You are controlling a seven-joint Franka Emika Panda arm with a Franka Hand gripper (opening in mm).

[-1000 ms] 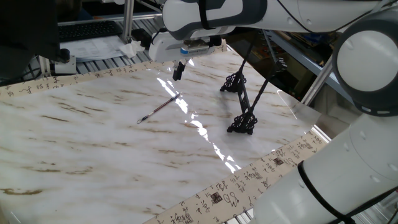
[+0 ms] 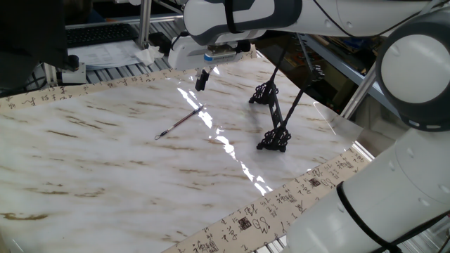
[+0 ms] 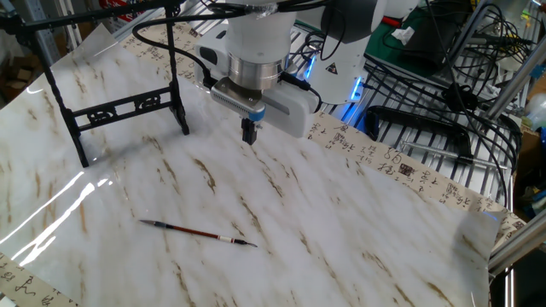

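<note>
A slim brush [image 3: 198, 232] with a reddish-brown handle lies flat on the marble-patterned mat. In exterior view 1 the brush [image 2: 180, 123] has a small loop at its near end. My gripper [image 3: 248, 140] hangs over the mat, behind the brush and apart from it in exterior view 2. Its dark fingers appear together as one narrow block, with nothing seen between them. A black stand [image 3: 128, 107] with upright posts and a patterned crossbar stands on the mat, to the gripper's left in that view; in exterior view 1 the stand [image 2: 275, 116] is on the right.
Calligraphy-printed borders [image 2: 264, 211] edge the mat. Outside it are a keyboard [image 2: 98, 35] and papers in exterior view 1, and a black tray [image 3: 418, 134] with cables in exterior view 2. Much of the mat around the brush is bare.
</note>
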